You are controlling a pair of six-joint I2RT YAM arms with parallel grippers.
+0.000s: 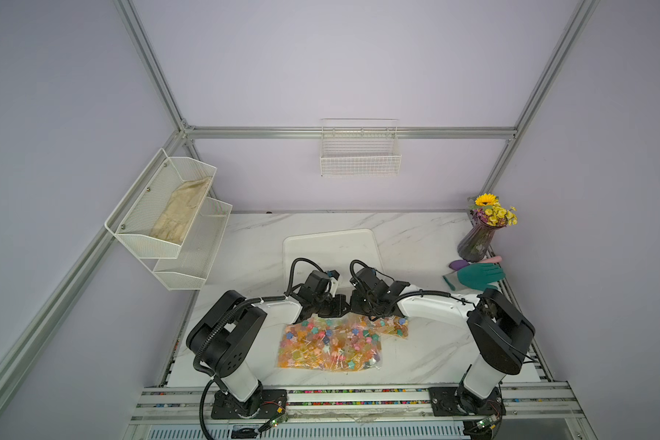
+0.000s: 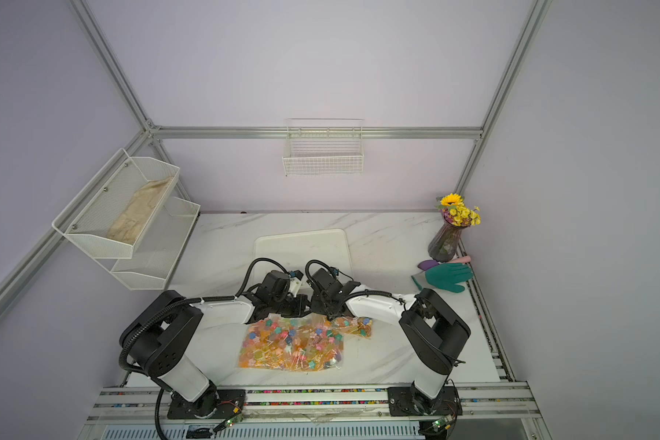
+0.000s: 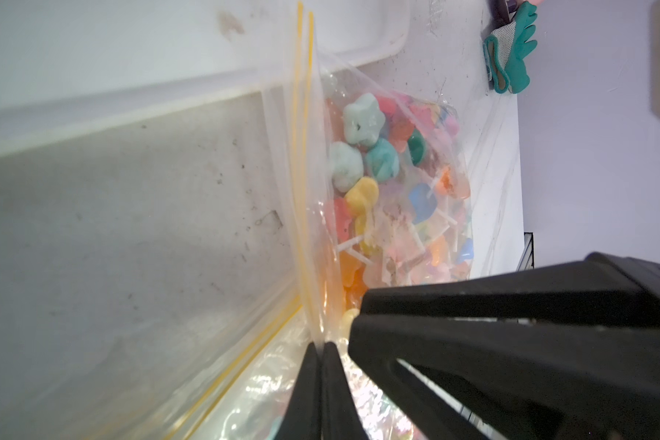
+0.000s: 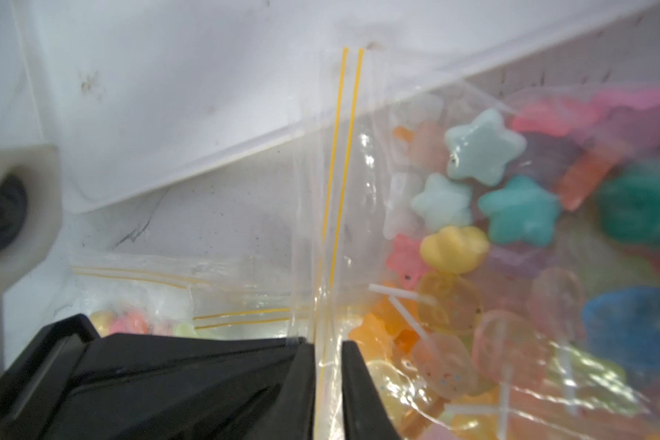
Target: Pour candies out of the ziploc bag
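Clear ziploc bags filled with colorful candies lie in front of the arms, a large bag [image 1: 330, 348] and part of a smaller-looking one [image 1: 394, 326] to its right. The zip strip [image 3: 300, 183] of a bag, marked by two yellow lines, runs down to my left gripper. That gripper is shut with the thin plastic edge between its tips. My right gripper is part open, its fingers [image 4: 359, 396] either side of the same kind of yellow-lined strip [image 4: 341, 168]. Star-shaped candies [image 4: 484, 146] show through the plastic.
A white tray [image 1: 330, 240] lies just beyond both grippers. Another zip edge [image 4: 242, 316] crosses low in the right wrist view. Gloves [image 1: 480, 275] and a flower vase [image 1: 478, 242] stand at the far right. The arms' ends nearly touch each other.
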